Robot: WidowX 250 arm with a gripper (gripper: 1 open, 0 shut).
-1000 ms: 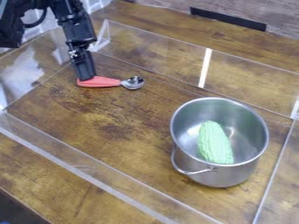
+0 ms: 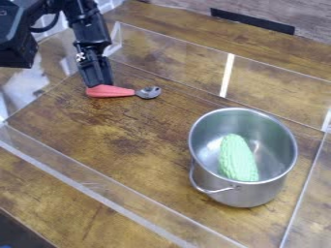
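My black gripper (image 2: 95, 74) hangs at the upper left, just above the handle end of a spoon (image 2: 116, 91) with a red handle and a metal bowl, which lies on the wooden table (image 2: 116, 165). The gripper is open; whether its fingertips touch the handle is hard to tell. A steel pot (image 2: 272, 145) stands at the right with a green bumpy toy bitter melon (image 2: 238, 159) inside it.
Clear panels or edges frame the work area on several sides. The wood between the spoon and the pot is bare, as is the front middle of the table.
The arm has shifted slightly over the last second around the red handle. The spoon and pot show little or no movement.
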